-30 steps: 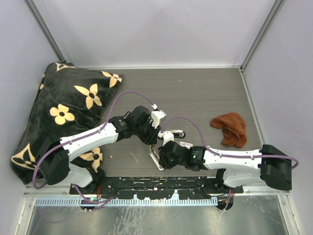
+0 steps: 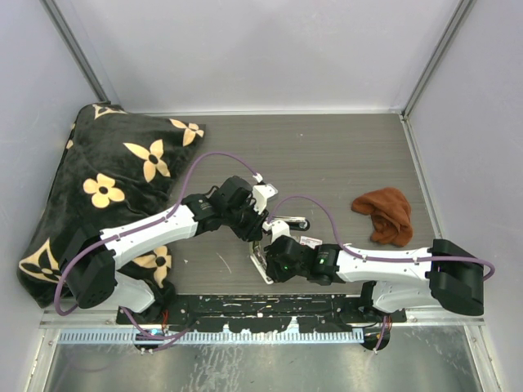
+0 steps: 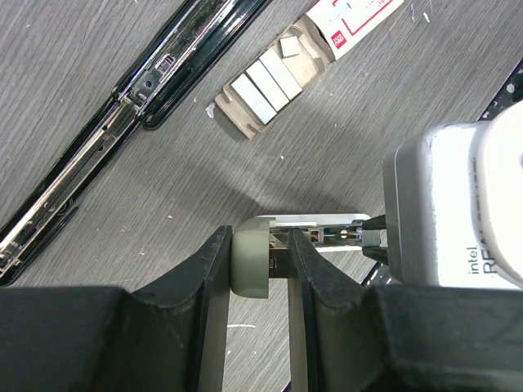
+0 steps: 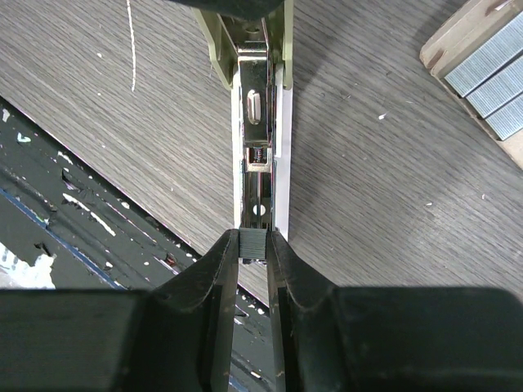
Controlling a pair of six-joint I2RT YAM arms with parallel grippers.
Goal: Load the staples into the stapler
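Observation:
An olive-and-white stapler (image 4: 283, 180) is opened up on the table, its metal magazine (image 4: 255, 114) showing in the right wrist view. My left gripper is shut on the stapler's raised olive top part (image 3: 249, 265). At the magazine's front end, my right gripper is shut on a short grey staple strip (image 4: 252, 245). The strip lies right over the magazine's end in this view; whether it touches the magazine I cannot tell. From above, both grippers meet closely over the stapler, and the arms hide most of it.
An open staple box (image 3: 237, 114) with several strips lies close by. Beyond it stretches a longer black stapler (image 3: 151, 118), also opened. A brown cloth (image 2: 386, 214) rests at the right and a dark flowered cushion (image 2: 106, 155) at the left. The table's back is clear.
The right arm has shifted very slightly to the left over the last second. The left arm and the stapler look unmoved.

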